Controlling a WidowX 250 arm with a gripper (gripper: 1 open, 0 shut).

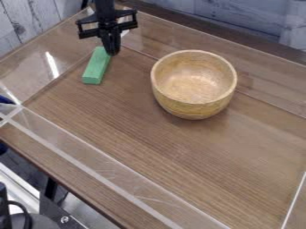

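My black gripper [110,43] reaches down from the top of the view, just above the upper end of a green bar [96,67] lying on the wooden table [180,170]. The fingertips look close together, shut, with nothing clearly between them. I cannot tell whether they touch the bar.
A large round wooden bowl [191,82] sits to the right of the green bar. The lower and right parts of the table are clear. Dark hardware stands at the lower left edge, and walls border the top.
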